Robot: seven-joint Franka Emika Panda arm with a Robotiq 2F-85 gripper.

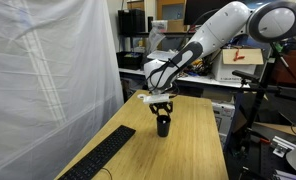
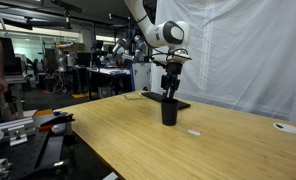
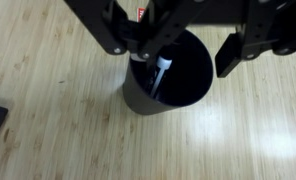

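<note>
A black cup (image 1: 163, 126) stands upright on the wooden table, and the wrist view looks down into its dark opening. Inside the cup (image 3: 194, 75) a thin white item (image 3: 162, 72) leans against the wall; what it is cannot be told. My gripper (image 1: 161, 108) points downward at the cup's mouth, its fingertips close to the rim. In the wrist view the fingers stand apart on either side of the opening, one near the white item, and nothing shows gripped between them. Exterior view 2 also has the gripper (image 2: 169, 95) directly above the cup (image 2: 169, 114).
A black keyboard (image 1: 98, 155) lies on the table to the left of the cup in exterior view 1. A round white piece (image 2: 287, 127) and a small white one (image 2: 194, 132) rest on the wood. Much of the table (image 2: 138, 145) is bare.
</note>
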